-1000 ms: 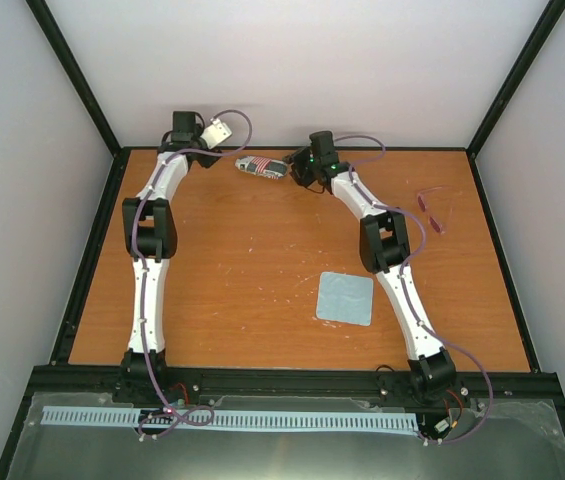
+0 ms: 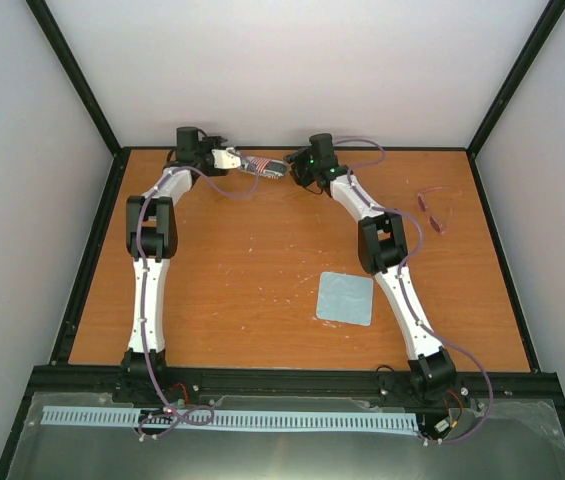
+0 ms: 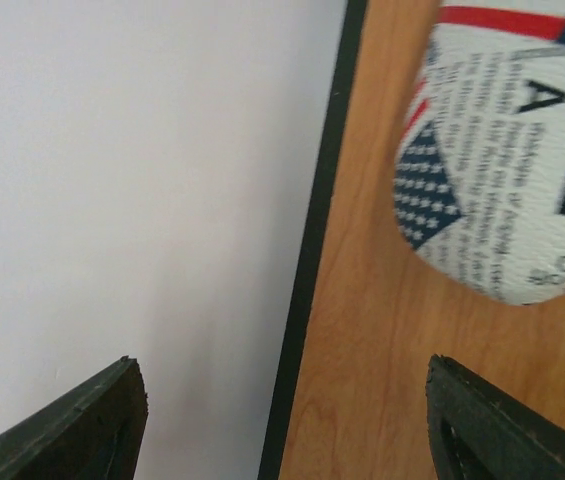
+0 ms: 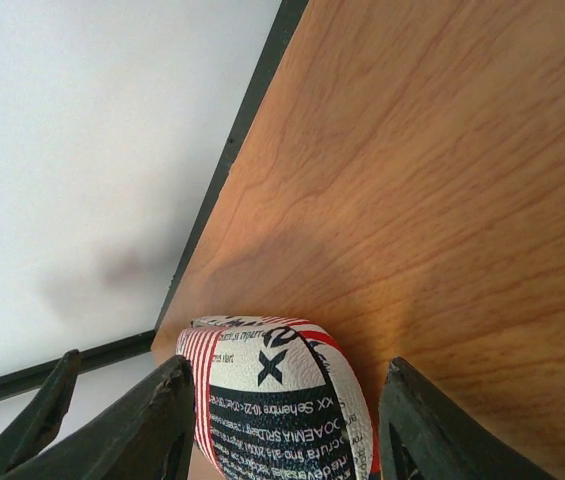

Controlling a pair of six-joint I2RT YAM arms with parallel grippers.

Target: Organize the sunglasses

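Observation:
A patterned glasses case with flag stripes and lettering lies at the back middle, between my two grippers. My left gripper is part open beside one end of the case, with nothing between its fingers. My right gripper stands open around the other end of the case, a finger on either side; whether they touch it is unclear. Pink-framed sunglasses lie at the right side of the table.
A light blue cloth lies near the front right. The table's middle is clear. The back wall and its dark edge are close behind the case and both grippers.
My left gripper has come right and slightly forward, toward the case. My right gripper and the case look almost unmoved.

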